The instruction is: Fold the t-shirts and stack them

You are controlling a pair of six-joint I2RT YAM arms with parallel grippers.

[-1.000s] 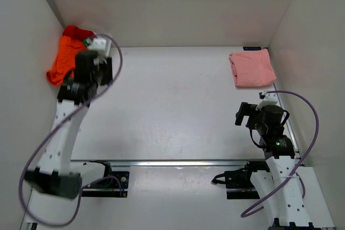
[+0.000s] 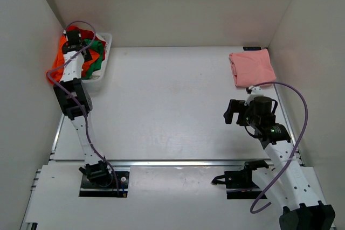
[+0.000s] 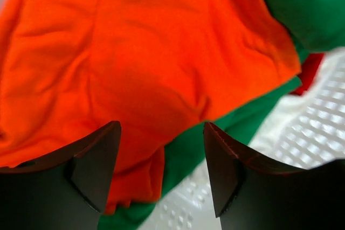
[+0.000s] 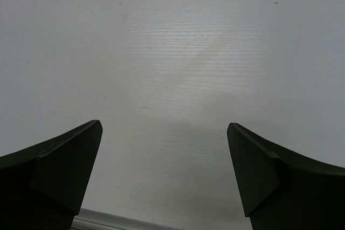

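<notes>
My left gripper is over the white basket (image 2: 107, 53) at the back left, open just above an orange shirt (image 3: 135, 47) and green cloth (image 3: 302, 4), with some red cloth behind. Nothing is held between its fingers. At the back right of the table lies a folded pink shirt (image 2: 252, 68). My right gripper hangs open over bare white table at the right front, nothing between its fingers.
The middle of the table (image 2: 161, 100) is clear. Walls enclose the sides and back, and a metal rail runs along the front edge.
My left gripper has swung back and left to over the basket of shirts. My right gripper has shifted slightly to the left.
</notes>
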